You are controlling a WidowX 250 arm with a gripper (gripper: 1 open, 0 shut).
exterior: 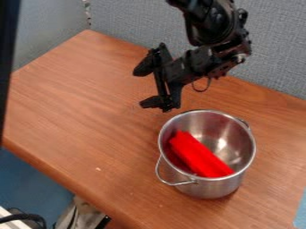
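My black gripper (150, 82) hangs over the wooden table at upper middle, fingers open with nothing between them, above and left of a steel pot (227, 136). The pot stands upright on the table at the right, a loop handle on either side. A long red object (199, 154) lies inside it.
The wooden table (84, 98) is clear across its left and middle. Grey panels border the back and left. Cables and clutter sit below the near left edge.
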